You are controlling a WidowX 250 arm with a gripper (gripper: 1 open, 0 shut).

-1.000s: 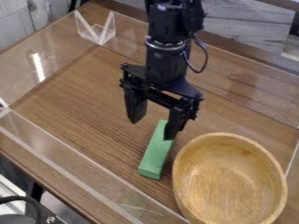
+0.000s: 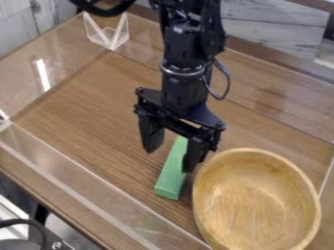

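Note:
The black gripper (image 2: 175, 143) hangs over the wooden table in the middle of the view, its two fingers apart and pointing down, open. Just below and between its fingers lies a green elongated object (image 2: 170, 184), partly hidden at its upper end by the gripper. Whether the fingers touch it I cannot tell.
A yellow bowl (image 2: 256, 205) sits right of the green object, close to it. A clear plastic holder (image 2: 108, 31) stands at the back left. The table is clear to the left and behind. A black cable lies at the lower left corner.
The gripper has shifted and turned slightly over the past second, staying above the green object. The green object and bowl have not visibly moved.

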